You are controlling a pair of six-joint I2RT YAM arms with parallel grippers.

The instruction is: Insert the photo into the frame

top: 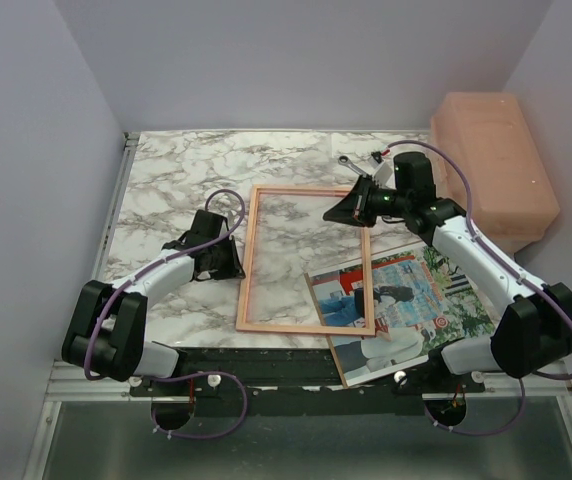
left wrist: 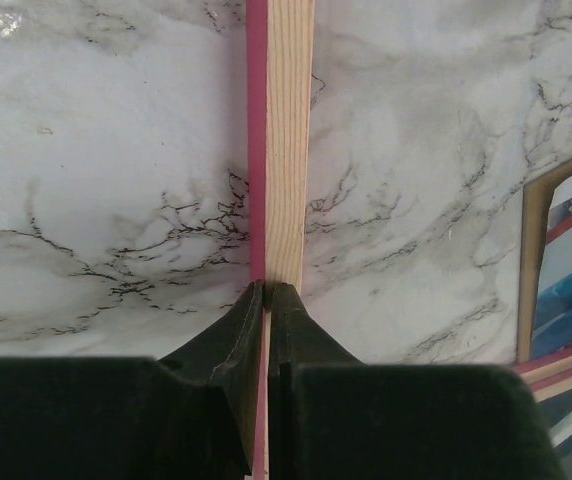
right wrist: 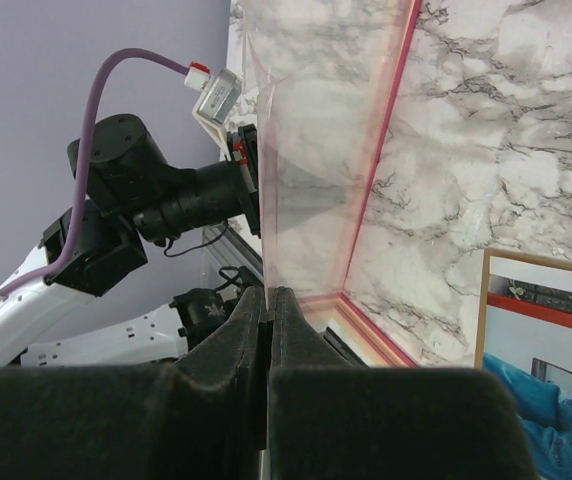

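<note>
The pinkish-wood frame (top: 306,329) lies on the marble table, its right bar crossing the photo. On its left bar my left gripper (top: 239,275) is part open; the left wrist view shows the fingertips at the wooden bar (left wrist: 288,150). Over the frame's upper right, my right gripper (top: 331,219) is shut on a clear sheet (right wrist: 316,150), which stands up thin and glossy from its fingertips in the right wrist view. The colourful photo (top: 421,300) lies face up at the right, partly overlapped by the frame; in the right wrist view its corner (right wrist: 556,320) shows.
A salmon-coloured box (top: 491,160) stands at the back right against the wall. The marble table (top: 176,160) is bare at the back left. Along the front runs the dark table edge (top: 256,362).
</note>
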